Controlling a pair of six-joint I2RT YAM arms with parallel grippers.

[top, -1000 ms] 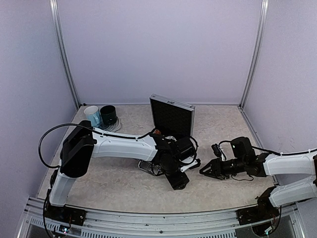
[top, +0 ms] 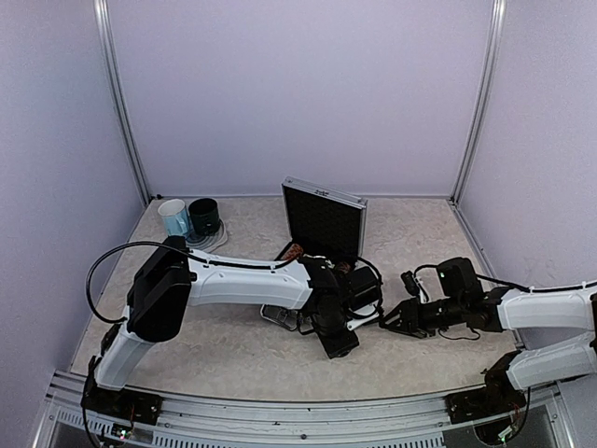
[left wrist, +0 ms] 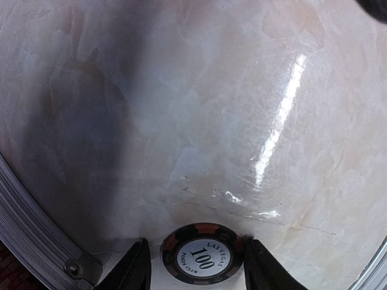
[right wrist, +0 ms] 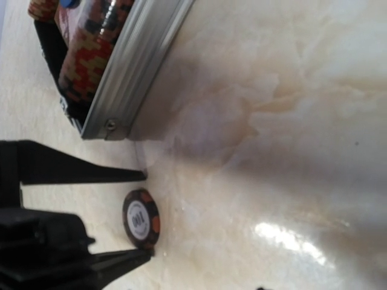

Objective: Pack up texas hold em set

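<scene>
A black and orange poker chip marked 100 [left wrist: 204,254] sits between the parted fingers of my left gripper. It is close to one fingertip [right wrist: 142,252] and has a gap to the other, as the right wrist view shows. The open silver case [top: 326,220] stands behind my left arm, which hides most of its base. Patterned chip stacks [right wrist: 91,63] lie inside it. My right gripper [top: 382,324] is at the right, close to the left one; only its separated fingertips show along the bottom of the right wrist view.
A light blue mug [top: 173,217] and a black mug [top: 204,216] stand at the back left. Part of the case's metal front edge shows below my left forearm. The front and back right of the table are clear.
My left arm has shifted a little to the right, bringing its gripper nearer the right one. The right arm looks almost still, and the case has not moved.
</scene>
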